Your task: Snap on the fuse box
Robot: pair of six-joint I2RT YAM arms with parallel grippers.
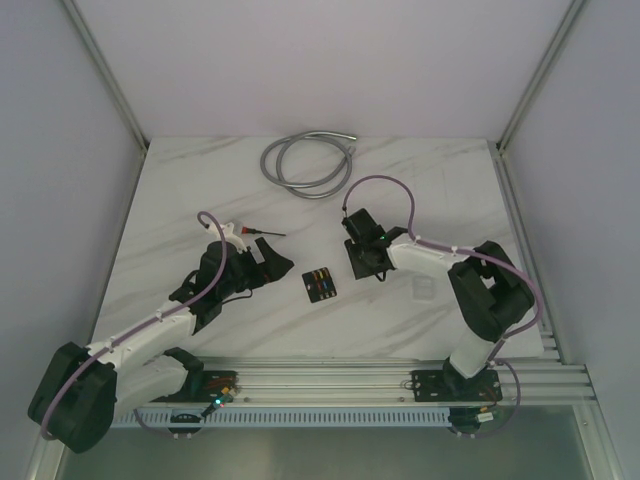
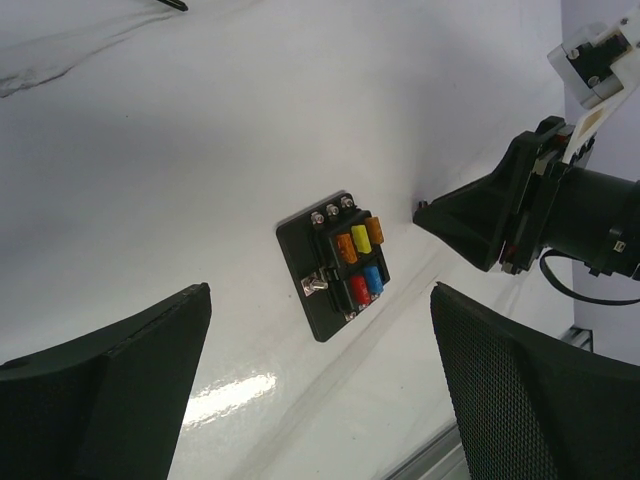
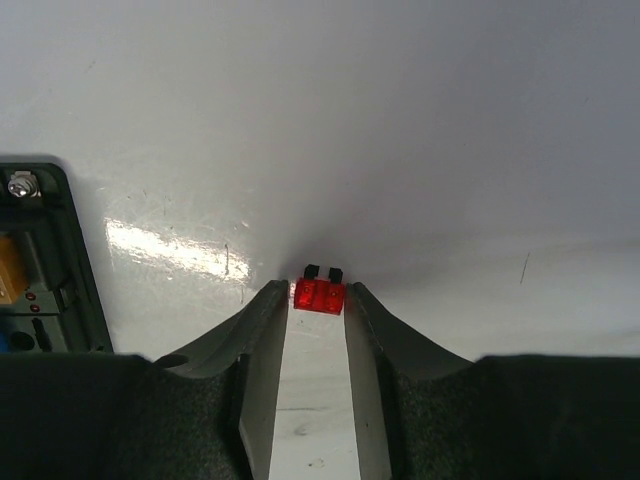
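Observation:
The black fuse box (image 1: pixel 319 284) lies on the marble table, with orange, yellow, red and blue fuses, seen also in the left wrist view (image 2: pixel 305 260) and at the left edge of the right wrist view. A small red fuse (image 3: pixel 318 295) lies between the fingertips of my right gripper, which is low at the table to the right of the box, part open; whether it grips the fuse I cannot tell. My left gripper hangs open above and left of the box, nothing between its fingers.
A coiled grey hose (image 1: pixel 310 187) lies at the back. A red-handled screwdriver (image 1: pixel 262 232) is left of centre. A small clear tray (image 1: pixel 423 290) sits at the right. The table (image 1: pixel 210 170) is otherwise mostly clear.

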